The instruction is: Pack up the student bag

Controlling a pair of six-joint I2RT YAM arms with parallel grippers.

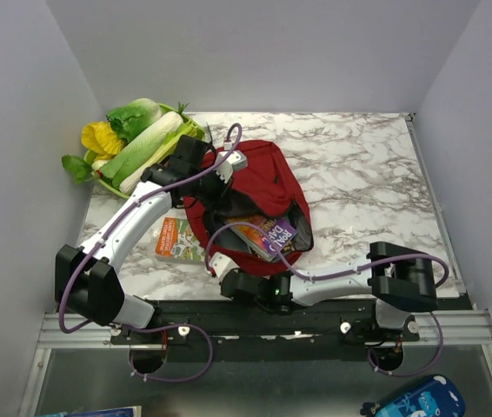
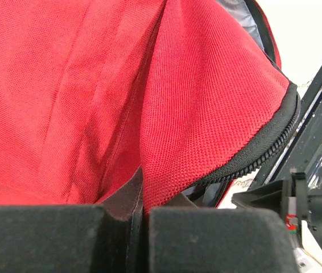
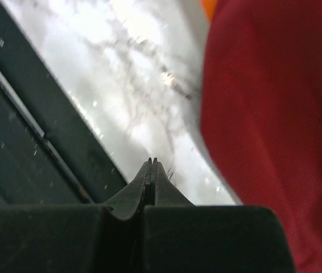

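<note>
The red bag (image 1: pixel 272 181) lies open on the marble top, with a Roald Dahl book (image 1: pixel 279 233) inside its mouth. My left gripper is shut on the bag's red flap (image 2: pixel 206 96). The orange treehouse book (image 1: pixel 178 239) rests on the table to the left of the bag, apart from my right gripper's fingers. In the right wrist view, the right gripper is shut with nothing between its fingertips, beside the bag's red side (image 3: pixel 257 114); only an orange sliver of that book (image 3: pixel 209 7) shows there.
A green bowl of vegetables (image 1: pixel 133 143) stands at the back left. The marble top (image 1: pixel 372 191) is bare on the right. Beyond the front rail, a blue case (image 1: pixel 422 400) lies at bottom right and the edge of another book (image 1: pixel 107 413) at bottom left.
</note>
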